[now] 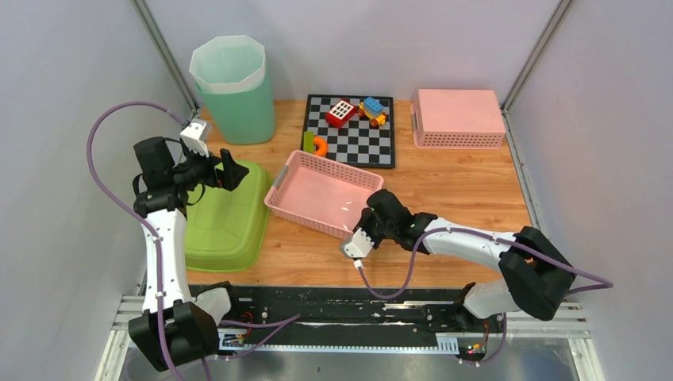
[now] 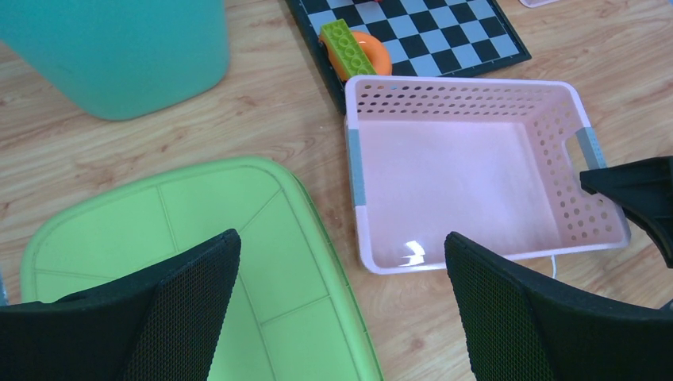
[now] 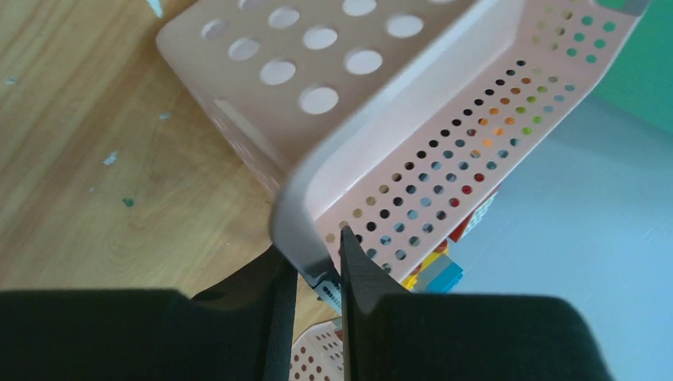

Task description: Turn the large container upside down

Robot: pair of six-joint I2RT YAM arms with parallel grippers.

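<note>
The open pink basket (image 1: 327, 190) faces up in the middle of the table, turned at an angle and seemingly lifted. My right gripper (image 1: 363, 228) is shut on its right end wall; in the right wrist view the grey-edged rim (image 3: 295, 210) runs between the dark fingers. That same basket (image 2: 444, 186) appears whole in the left wrist view, its left end a short way from my left gripper. Open and empty, the left gripper (image 1: 226, 171) hangs over the green lid-like container (image 1: 226, 214).
A second pink basket (image 1: 459, 119) lies bottom up at the back right. Bricks and an orange ring rest on the checkered board (image 1: 361, 147) behind the held basket. A green bin (image 1: 238, 107) stands back left. Bare table (image 1: 460, 190) shows on the right.
</note>
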